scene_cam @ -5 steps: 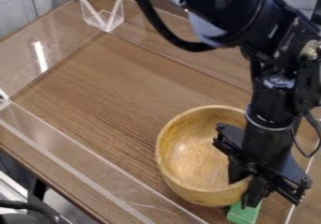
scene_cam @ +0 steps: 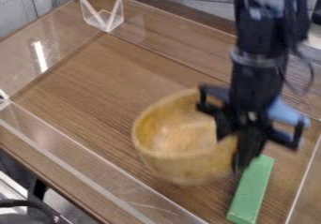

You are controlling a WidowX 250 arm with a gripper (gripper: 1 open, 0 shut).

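Note:
My gripper [scene_cam: 226,131], dark and motion-blurred, is at the right, over the rim of a yellow bowl [scene_cam: 168,144], shut on it. The bowl sits in the lower middle of the view, blurred. A green object [scene_cam: 251,190] lies on the wooden surface at the lower right, below the gripper.
The wooden table [scene_cam: 88,87] is clear across the left and middle. A clear angular object [scene_cam: 100,17] stands at the back left. A blurred blue shape [scene_cam: 282,113] is at the right behind the gripper.
The gripper and bowl have moved up in the view and are now blurred. More of the green object at the lower right is uncovered.

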